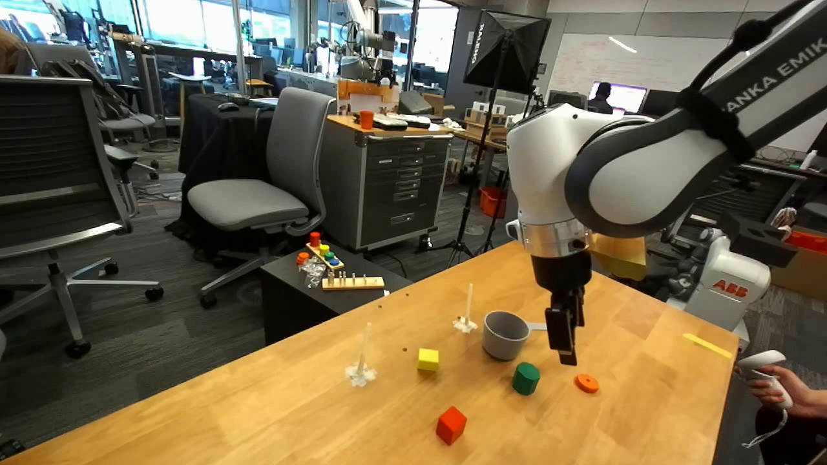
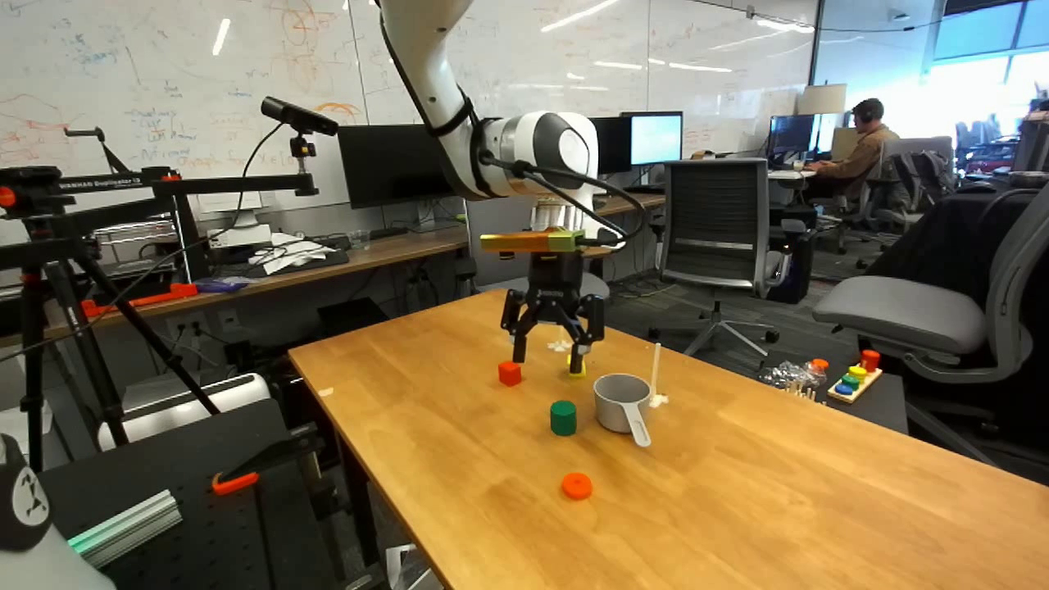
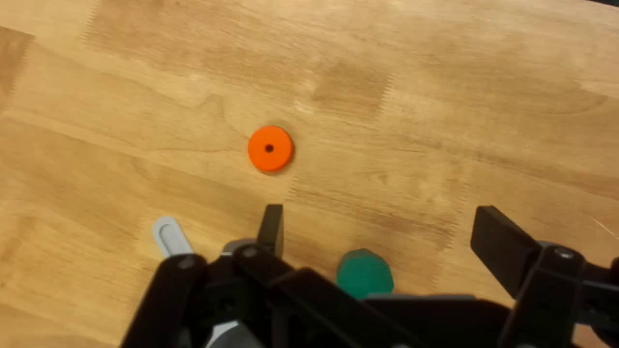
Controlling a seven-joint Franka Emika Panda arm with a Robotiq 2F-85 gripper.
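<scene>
My gripper is open above the table, its fingers spread wide with nothing held between them. In the wrist view a green block [image 3: 364, 273] shows low down between the two fingers, partly covered by the gripper's body. An orange disc [image 3: 270, 149] with a centre hole lies flat ahead of the fingers. A grey cup [image 1: 505, 336] with a handle stands upright on the table; the gripper hides part of that handle in exterior view 1. Resting apart from these are a yellow block [image 1: 428, 360] and a red block [image 1: 451, 425].
Two thin upright pegs stand on the table: one peg [image 1: 469, 303] close to the cup, another peg [image 1: 362, 352] farther left. A strip of yellow tape [image 1: 707, 345] marks the right side. Much of the wooden table [image 2: 787, 482] is bare.
</scene>
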